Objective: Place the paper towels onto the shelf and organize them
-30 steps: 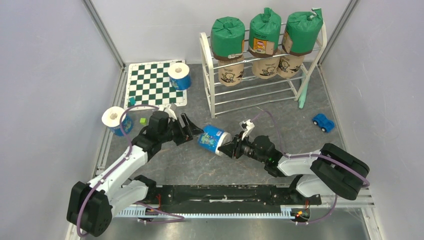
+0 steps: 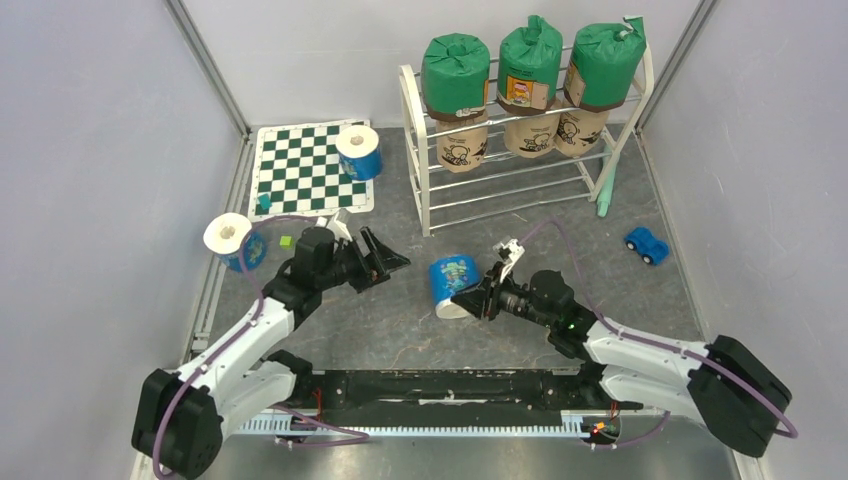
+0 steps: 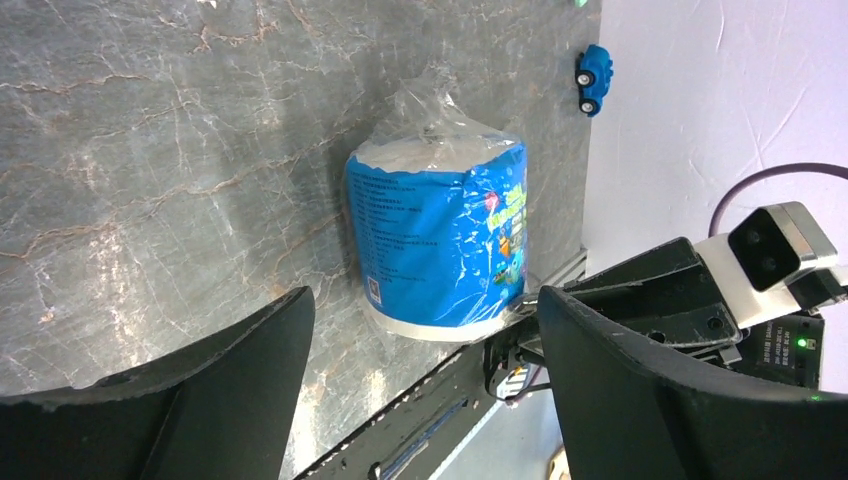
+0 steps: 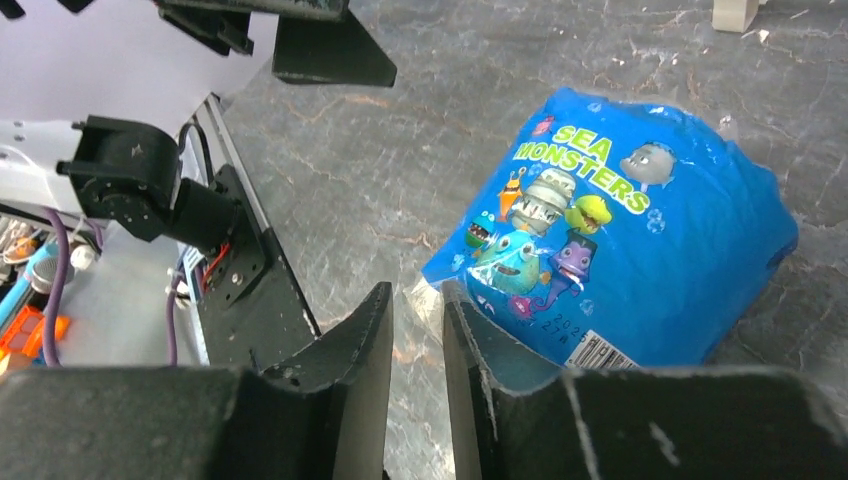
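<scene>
A blue "Sea Monsters" paper towel roll (image 2: 452,280) lies on the grey floor between my grippers, in front of the white shelf (image 2: 420,180). My left gripper (image 2: 380,258) is open to the roll's left; in the left wrist view the roll (image 3: 440,235) sits between and beyond its fingers, apart from them. My right gripper (image 2: 472,300) is at the roll's lower right, its fingers part open over the roll's near edge (image 4: 610,240), with no clear hold. Two more rolls stand at left (image 2: 359,160).
The shelf holds green packs (image 2: 455,70) above brown packs (image 2: 460,150); its lowest level is bare. A checkered board (image 2: 290,170), a blue toy car (image 2: 648,245), a green cube (image 2: 286,241) and a mint rod (image 2: 606,195) lie around the open floor.
The roll has swung more upright in the top view and shifted right. My right arm has moved right with it; my left gripper has moved slightly.
</scene>
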